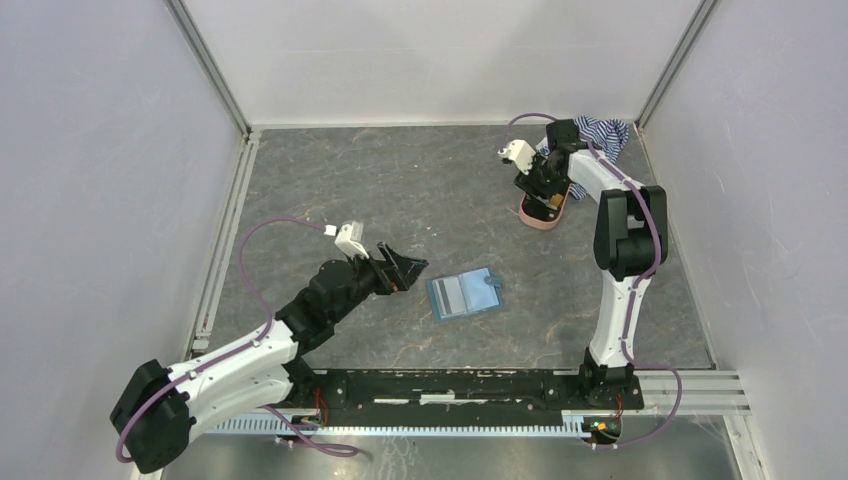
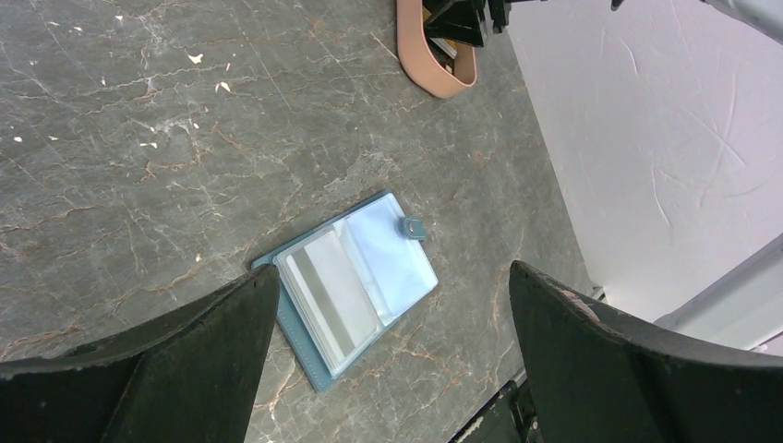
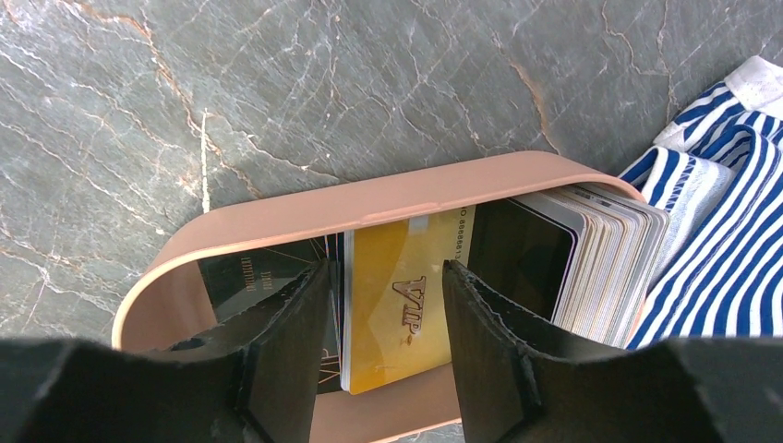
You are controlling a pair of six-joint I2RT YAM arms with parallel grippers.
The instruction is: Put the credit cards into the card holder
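Observation:
In the top view an unfolded blue card holder with clear pockets lies on the table; the left wrist view shows the same holder from above. My left gripper hangs open to its left, nothing between its fingers. At the back right, a pink oval box holds cards. In the right wrist view a gold card leans among dark cards in that box, with a stack of cards at one end. My right gripper is over the box, fingers part open, its fingers on either side of the gold card.
A blue-and-white striped cloth lies against the box's far end. Small white flecks dot the grey table, which is otherwise clear at the back left. White walls enclose the back and sides.

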